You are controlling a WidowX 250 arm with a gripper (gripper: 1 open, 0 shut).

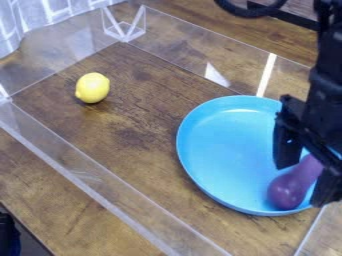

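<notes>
A black gripper (301,150) hangs over the right side of a blue plate (221,150), its fingers apart around a purple eggplant (287,188) that lies on the plate. Whether the fingers touch the eggplant is unclear. The arm runs out of view at the top right.
A yellow lemon (92,87) lies on the wooden table (114,145) at the upper left. Clear plastic walls run along the left and back of the area. The middle left of the table is free.
</notes>
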